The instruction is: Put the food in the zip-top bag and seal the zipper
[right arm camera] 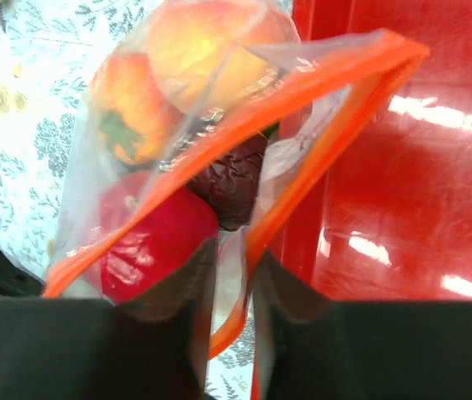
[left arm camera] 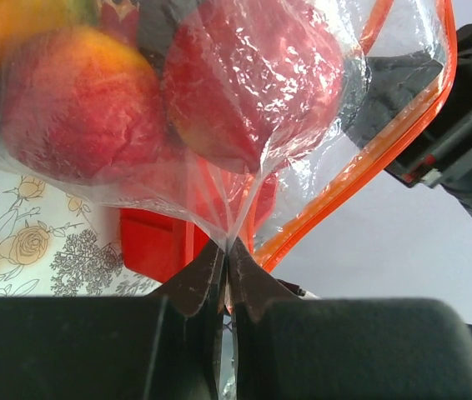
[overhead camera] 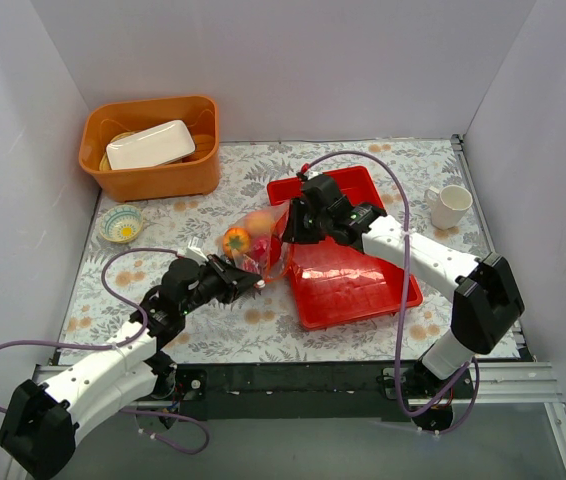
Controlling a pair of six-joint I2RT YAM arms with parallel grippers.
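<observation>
The clear zip bag with an orange zipper holds several pieces of food: an orange pepper, a peach, a red fruit and a dark item. My left gripper is shut on the bag's lower edge, the plastic gathered at its fingertips. My right gripper is at the bag's open upper right end; in the right wrist view the orange zipper strip runs down between its blurred fingers, and I cannot tell whether they close on it.
A red tray lies right of and under the bag's edge. An orange bin with a white container, a small bowl and a white mug stand around. The table's front left is mostly clear.
</observation>
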